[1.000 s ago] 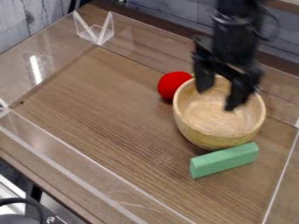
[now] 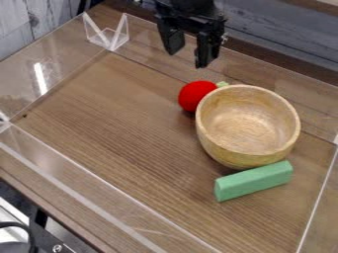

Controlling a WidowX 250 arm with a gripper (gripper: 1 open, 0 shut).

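Note:
My gripper [image 2: 189, 44] is at the top centre of the camera view, its dark fingers open and raised above the far part of the table. Below it lies a red round object [image 2: 197, 96], touching or very near the rim of a large beige bowl [image 2: 247, 125]. A small green bit shows behind the red object. A green block [image 2: 252, 180] lies in front of the bowl, to the lower right.
A clear plastic-looking item [image 2: 107, 32] stands at the back left. The left and front of the wooden table [image 2: 106, 148] are bare. A dark cable shows at the bottom left corner.
The gripper has moved up and back, away from over the bowl and the red object, uncovering more of both. The objects on the table look unmoved.

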